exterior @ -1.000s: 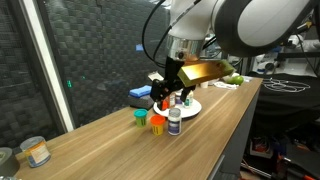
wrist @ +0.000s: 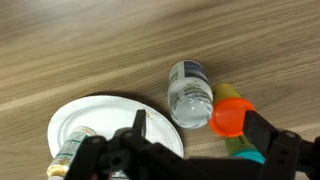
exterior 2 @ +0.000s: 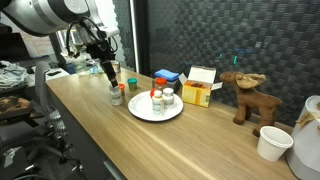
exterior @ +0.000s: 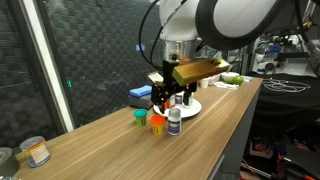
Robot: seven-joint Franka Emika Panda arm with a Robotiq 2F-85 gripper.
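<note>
A small white-capped bottle with a pale label stands upright on the wooden table, below and between the spread fingers of my gripper. In exterior view 1 the gripper hangs just above the bottle, its fingers open and empty. Right beside the bottle is an orange cup; a teal cup is a little behind. On the other side lies a white plate, holding several small bottles and a red-topped item.
Beyond the plate are a blue item and an orange-yellow box. A toy moose and a white cup stand farther along. Cans occupy the opposite end. Bare wood lies along the table's front.
My gripper and arm have shifted slightly above the bottle, with a small change in tilt. The bottle, cups and plate stay where they were.
</note>
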